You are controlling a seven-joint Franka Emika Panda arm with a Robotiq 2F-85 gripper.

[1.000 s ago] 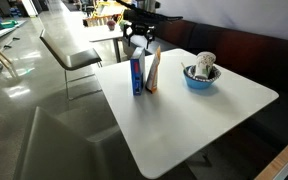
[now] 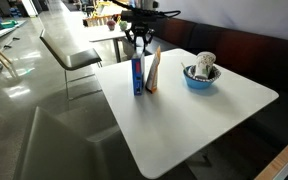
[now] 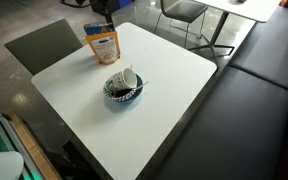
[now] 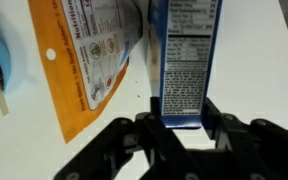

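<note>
A slim blue-and-white box [image 2: 138, 75] stands upright on the table, its printed panel [image 4: 188, 55] facing the wrist camera. Just above its top end is my gripper [image 2: 138, 40]. In the wrist view, the gripper's [image 4: 183, 122] dark fingers are apart, one on each side of the box's near end; whether they press on it is unclear. Beside the box stands an orange-and-white pouch [image 3: 105, 47], close to the box and outside my fingers. The box is partly hidden behind the pouch in the second exterior view.
A blue bowl [image 2: 200, 82] holds a white cup [image 3: 129, 78] and other items, to the pouch's right in the first exterior view. The white table [image 2: 184, 125] is bare in front. Chairs [image 2: 69, 55] stand beyond it.
The arm over the box has shifted only slightly. Box, pouch and bowl keep their places.
</note>
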